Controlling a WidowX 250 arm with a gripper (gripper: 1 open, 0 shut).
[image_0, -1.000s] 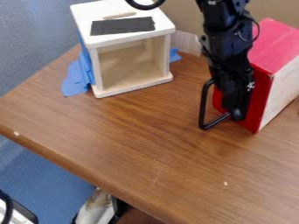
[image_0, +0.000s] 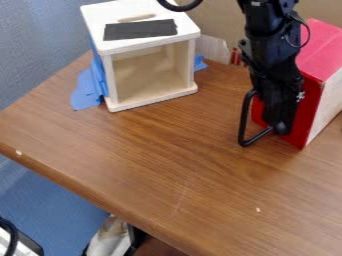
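The black robot arm (image_0: 271, 55) reaches down at the right, in front of a red and white box (image_0: 313, 105). Its gripper (image_0: 267, 128) is low against the box's red face, near the table surface; whether it is open or shut is hard to make out. A dark looped cable hangs beside it. A white wooden cabinet (image_0: 183, 70) with an open front and a dark strip on top stands at the back left on a blue cloth (image_0: 83, 95).
The wooden table (image_0: 147, 170) is clear across its front and middle. Its left edge drops to a blue floor.
The arm and its hanging cable have shifted slightly to the right together with the red box.
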